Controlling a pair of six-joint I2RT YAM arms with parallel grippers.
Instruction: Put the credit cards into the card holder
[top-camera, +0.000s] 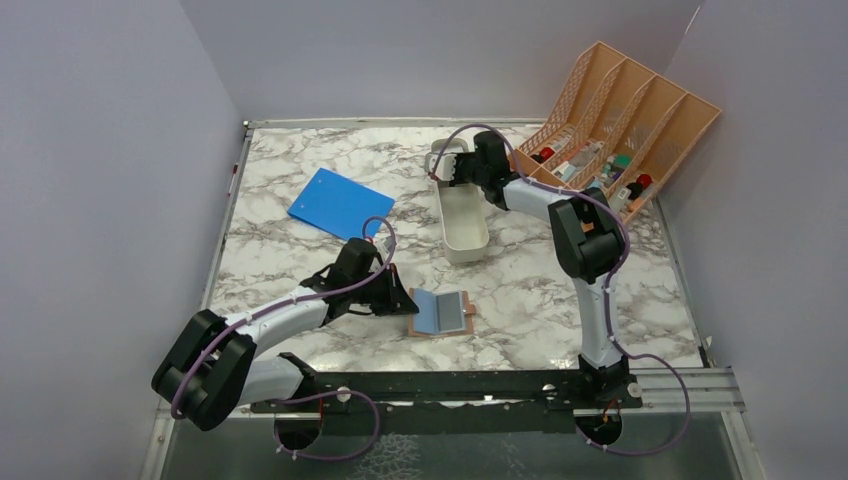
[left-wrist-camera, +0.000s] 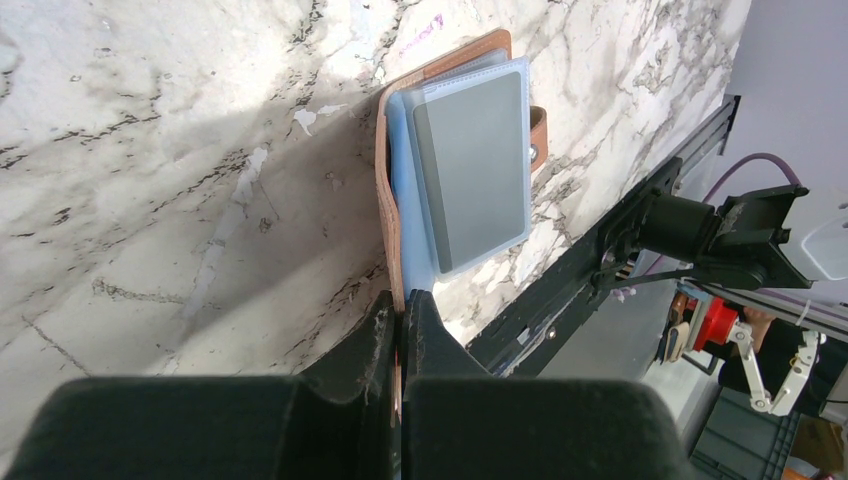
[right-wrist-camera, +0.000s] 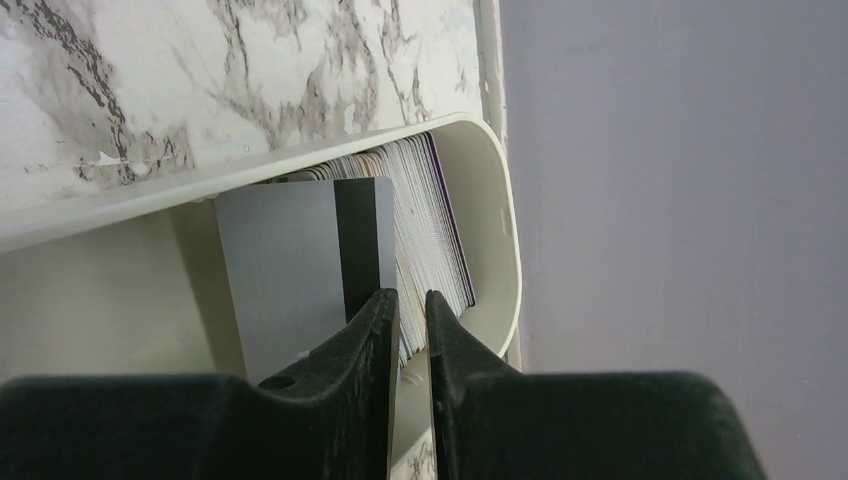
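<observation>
The brown card holder (top-camera: 472, 325), with clear bluish sleeves, lies opened out at the front of the table. My left gripper is shut on the edge of its leather cover, which runs down between the fingertips in the left wrist view. In the far end of a long white box (top-camera: 464, 228) stands a tightly packed row of cards (right-wrist-camera: 430, 220). A grey card (right-wrist-camera: 285, 270) with a black stripe leans in front of them. My right gripper reaches into the box, a narrow gap between its fingers; whether they grip a card is unclear.
A blue folder-like sheet (top-camera: 340, 203) lies at the back left. A tilted orange rack (top-camera: 640, 110) with bottles fills the back right, close to the right arm. Bare marble lies between the box and the card holder.
</observation>
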